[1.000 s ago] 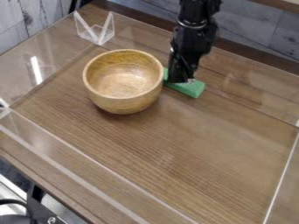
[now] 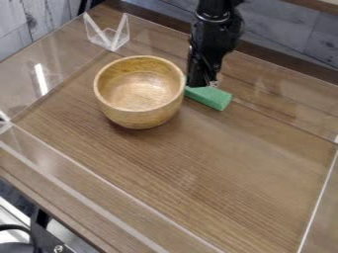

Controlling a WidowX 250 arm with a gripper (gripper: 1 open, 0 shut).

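Note:
My gripper (image 2: 201,78) is at the upper middle, shut, just above and behind a green block (image 2: 209,98); nothing shows between its fingers, though they are small and dark. The green block lies on the wooden table just right of a large tan bowl (image 2: 137,91).
A clear plastic object (image 2: 109,30) stands at the back left. The table (image 2: 199,178) is free across the front and right, with raised edges along its sides.
My gripper has moved slightly, staying close to the green block. The bowl and block look unmoved.

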